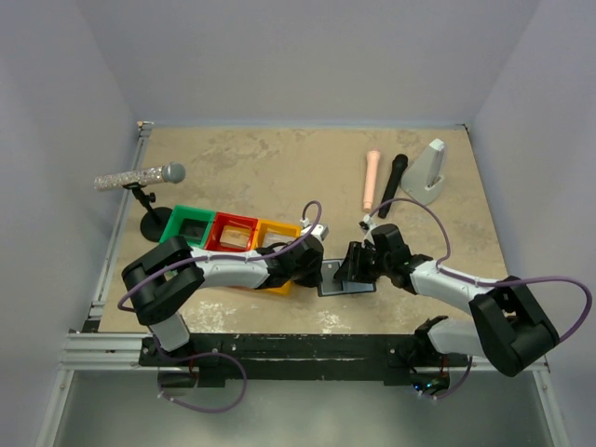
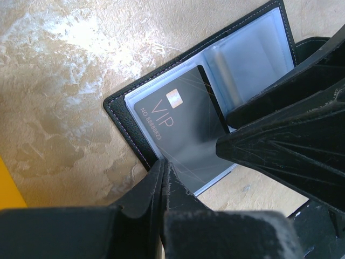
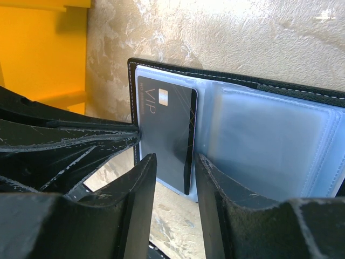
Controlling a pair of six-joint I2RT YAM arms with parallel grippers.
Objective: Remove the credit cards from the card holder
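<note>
The black card holder (image 1: 331,291) lies spread flat on the table, with clear plastic sleeves. A dark VIP card (image 2: 180,121) sits in its left-hand sleeve. In the left wrist view my left gripper is shut at the holder's left edge, nothing showing between its fingers. My right gripper is part open above the card's right edge. In the right wrist view one fingertip overlaps the card and the other is over the plastic just right of it. The clear right-hand sleeve (image 3: 259,137) shows no card.
Green (image 1: 189,216), red (image 1: 218,229) and yellow (image 1: 292,229) boxes stand at the left; cards lie in the red and yellow ones. Microphones and a white stand (image 1: 426,175) are farther back. The table's back middle is clear.
</note>
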